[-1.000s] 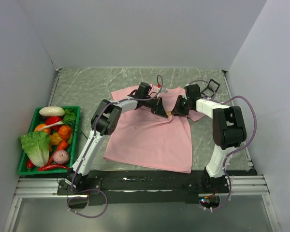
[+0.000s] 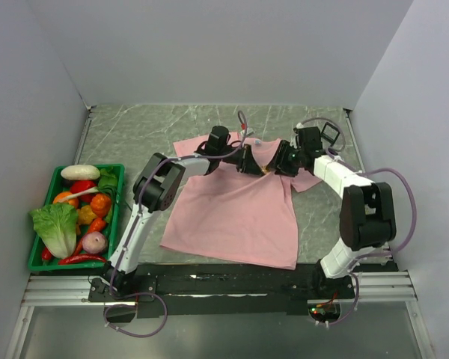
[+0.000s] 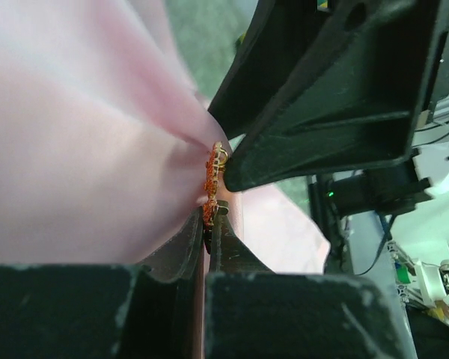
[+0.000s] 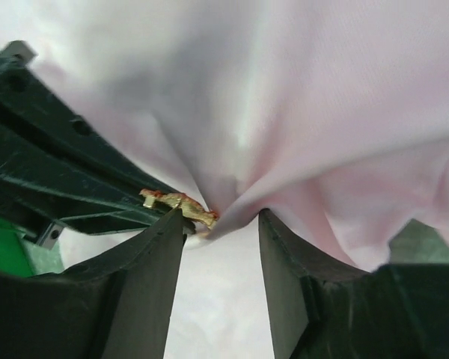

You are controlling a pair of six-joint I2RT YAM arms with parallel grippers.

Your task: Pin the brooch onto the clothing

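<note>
The gold and orange brooch is seen edge-on at the tips of my left gripper, which is shut on it. It lies against a raised fold of the pink garment; whether its pin passes through the cloth cannot be made out. My right gripper is open, its fingers standing apart close beside the brooch. A ridge of cloth runs at the gap between those fingertips. From above, both grippers meet over the garment's upper part, hiding most of the brooch.
A green basket of vegetables stands at the far left, clear of the garment. Behind the right arm lies a small dark-framed box. The grey marble table is bare at the back left.
My right arm has shifted to the right, its gripper moving slightly along with it. The left gripper has moved a little to the right and up, and the cloth fold between them looks more drawn out.
</note>
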